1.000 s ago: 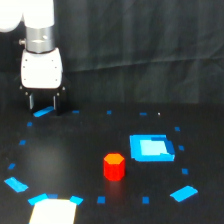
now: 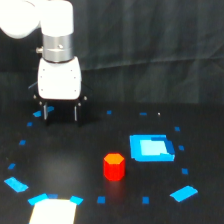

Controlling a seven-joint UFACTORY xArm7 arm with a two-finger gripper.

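A red hexagonal block [image 2: 114,167] stands on the dark table, right of centre and towards the front. Behind it and to the right lies a blue square frame [image 2: 167,146] with a pale inner area. At the back left, my white gripper [image 2: 60,116] points downward with its two dark fingers spread apart. Nothing shows between them. The block and the blue square are both well clear of the gripper.
Blue tape marks [image 2: 16,184] are scattered about the black table. A pale square [image 2: 53,211] lies at the front left edge. Between the gripper and the red block the tabletop is bare. A dark curtain [image 2: 150,50] hangs behind.
The arm has shifted to the right and its gripper now sits somewhat lower in the view. The red block and the blue square are where they were.
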